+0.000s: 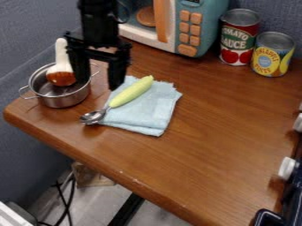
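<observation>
My black gripper (pixel 98 67) hangs at the upper left, open, one finger over the steel pot (pixel 60 95) and the other near the cloth. In the pot sits an orange-brown item with a white handle (pixel 60 74), partly behind a finger. A light blue cloth (pixel 147 117) holds a metal spoon (pixel 94 116) with a yellow handle, its bowl at the cloth's left edge.
A teal toy microwave (pixel 196 22) stands at the back, beside a tomato sauce can (pixel 237 40) and a yellow can (pixel 271 56). A dark appliance (pixel 284 190) lines the right edge. The table (pixel 195 168) is clear in front.
</observation>
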